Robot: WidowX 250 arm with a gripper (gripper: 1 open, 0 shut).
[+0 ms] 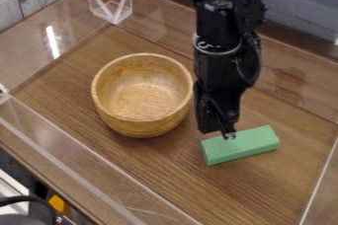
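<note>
My black gripper (218,125) hangs just above and behind a green rectangular block (240,144), which lies at an angle on the wooden table at the lower right. A round yellow wooden bowl (125,83) sits to the left of the gripper. I cannot tell how far apart the fingers are; the block lies on the table, outside them.
A small clear plastic object (109,4) stands at the back left near the table edge. The wooden table (158,180) is bare in front of the bowl and the block. A black cable or part shows at the lower left corner.
</note>
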